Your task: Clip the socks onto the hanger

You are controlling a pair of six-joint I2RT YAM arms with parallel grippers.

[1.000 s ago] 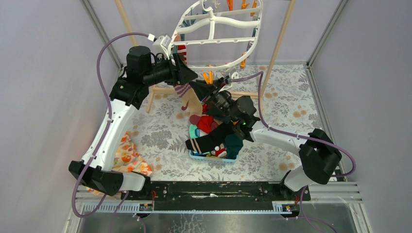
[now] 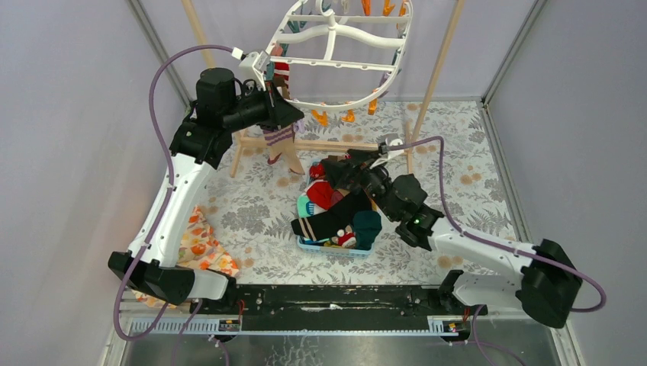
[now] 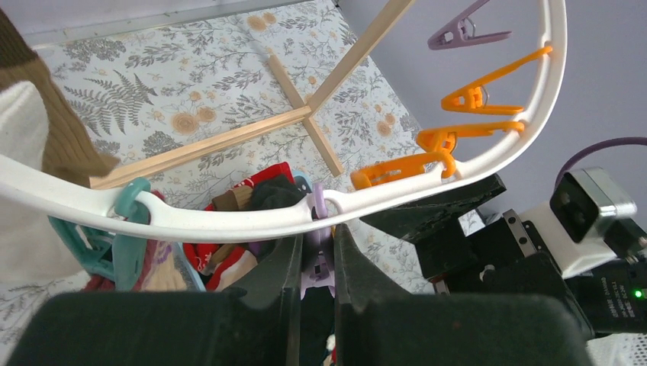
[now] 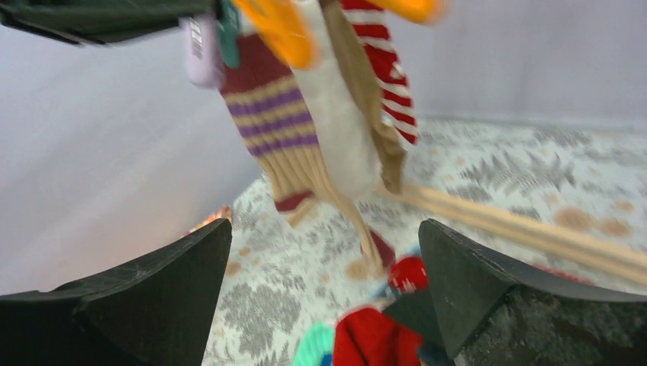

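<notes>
The white hanger carries several coloured clips. My left gripper is shut on a lilac clip on the hanger's front rim; in the right wrist view the lilac clip shows under its dark finger, and no sock is visible in it. Left of it is a teal clip. Hanging from the hanger are a beige sock with purple stripes, a pale grey sock and a red-and-white striped sock. My right gripper stands open and empty, below the hanger and above the sock basket.
Loose socks fill the basket, among them a black sock and a red sock. A wooden stand holds up the hanger. Orange clips sit right of the lilac one. An orange patterned cloth lies at left; floor at right is clear.
My right gripper has backed away from the hanger's front rim, moving right and toward the basket. Orange clips near it now hang free. The hanger has shifted slightly; the left arm stays almost still.
</notes>
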